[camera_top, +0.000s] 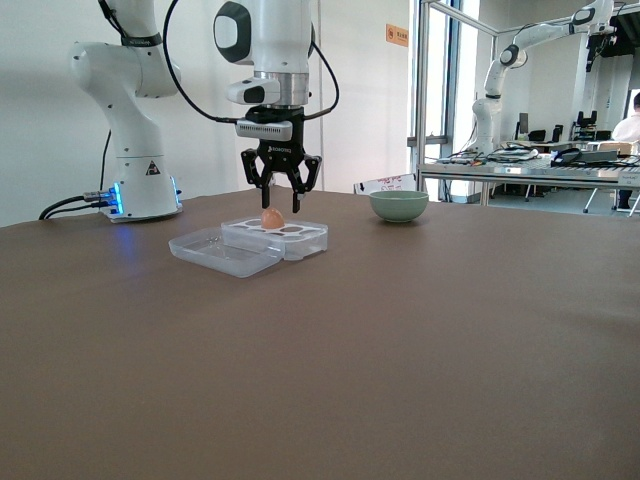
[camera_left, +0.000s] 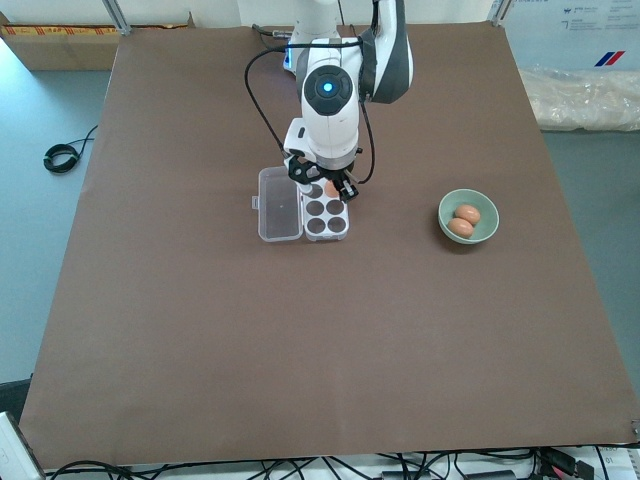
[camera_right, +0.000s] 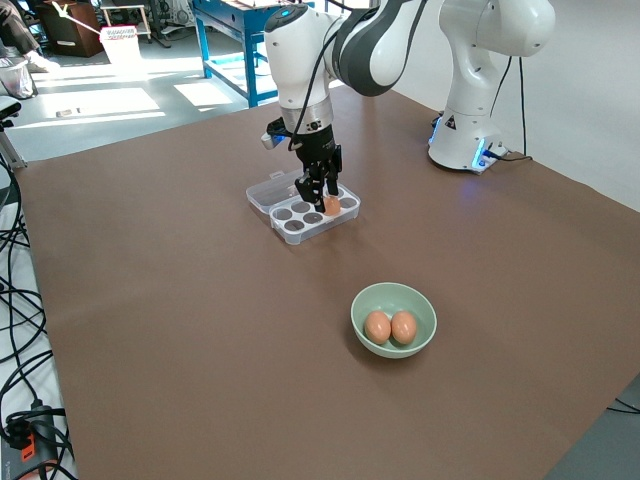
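Observation:
My black gripper (camera_top: 281, 195) hangs open just above a clear plastic egg carton (camera_left: 326, 220), whose lid (camera_left: 280, 205) lies open to one side. An egg (camera_top: 273, 219) sits in one of the carton's wells under the fingers, with nothing gripped between them as far as the top view shows. A pale green bowl (camera_right: 393, 342) holds two brown eggs (camera_right: 378, 327), apart from the carton; in the camera left view it stands to the right of it.
The brown table (camera_left: 320, 340) is clear across its front and sides. The robot's white base (camera_right: 460, 140) stands at the back, with cables looping from the arm.

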